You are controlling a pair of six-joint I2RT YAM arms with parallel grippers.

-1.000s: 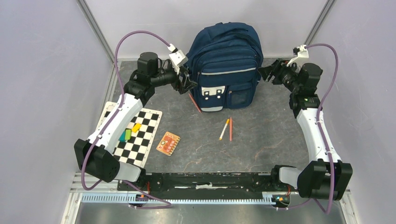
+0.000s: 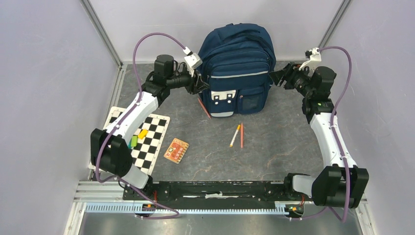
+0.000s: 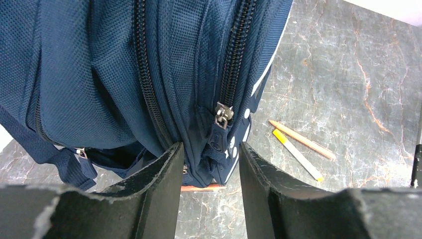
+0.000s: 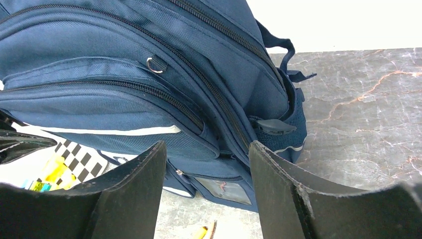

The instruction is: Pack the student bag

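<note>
A navy backpack (image 2: 238,66) stands upright at the back middle of the table. My left gripper (image 2: 204,88) is at its left side. In the left wrist view a zipper pull (image 3: 219,132) on the bag's edge lies between the parted fingers, which do not close on it. At the bag's right side is my right gripper (image 2: 274,77), its fingers (image 4: 134,181) apart with the bag's side beyond them. A notebook (image 2: 176,150), a yellow-and-white marker (image 2: 235,135) and an orange pencil (image 2: 242,135) lie in front. Another pencil (image 2: 204,108) lies by the bag's lower left.
A checkered board (image 2: 155,139) holds a yellow block (image 2: 143,133) and a green block (image 2: 134,141) at left, partly under my left arm. The front right tabletop (image 2: 279,152) is clear.
My left gripper has moved right, closer against the bag's left side, with its arm swinging rightward. The right arm has barely shifted. The bag and loose items stay put.
</note>
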